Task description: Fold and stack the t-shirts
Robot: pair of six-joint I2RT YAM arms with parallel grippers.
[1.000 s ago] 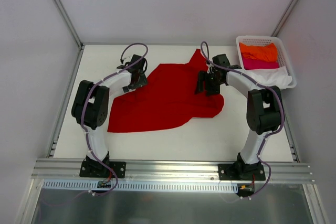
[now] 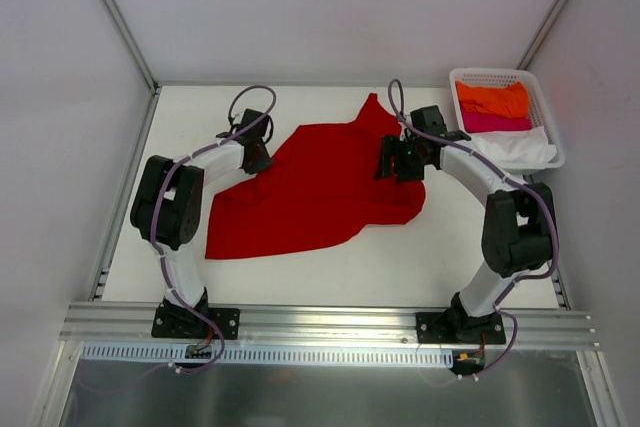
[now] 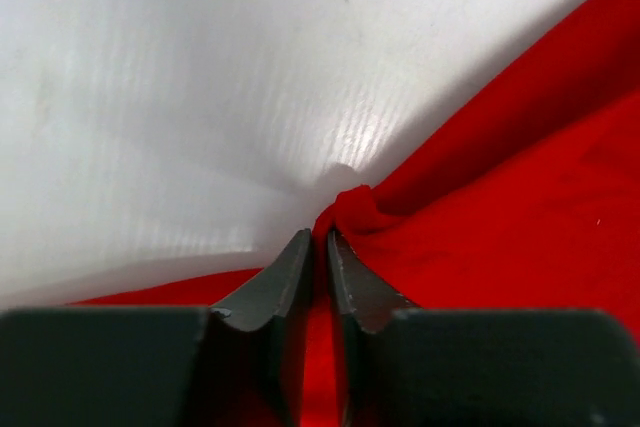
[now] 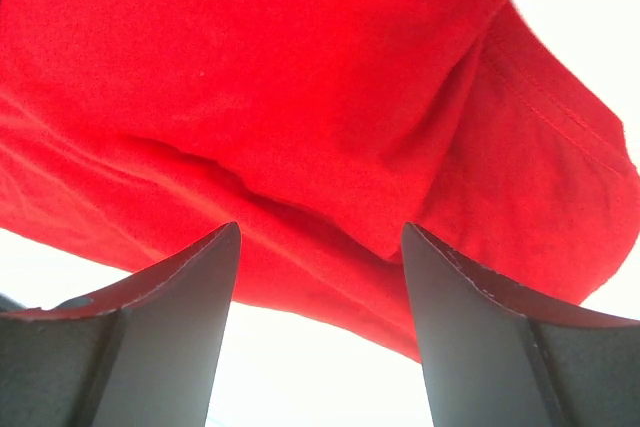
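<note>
A red t-shirt (image 2: 310,187) lies spread and crumpled across the middle of the white table, one part reaching toward the back. At its left upper edge, my left gripper has its fingertips drawn close together, with a fold of red cloth pinched between them. My right gripper is over the shirt's right part, its fingers apart and no cloth gripped between them. Below it, in the right wrist view, the red fabric (image 4: 300,87) shows loose folds and a hemmed end at the right.
A white basket (image 2: 552,127) at the back right holds orange (image 2: 493,99), magenta (image 2: 497,123) and white cloth (image 2: 512,146). Bare table (image 2: 300,282) shows along the front and at the back left.
My left gripper's fingers have come together on the cloth and moved slightly left and frontward. The shirt's front left edge has shifted a little toward the front. The right gripper has risen and moved slightly frontward.
</note>
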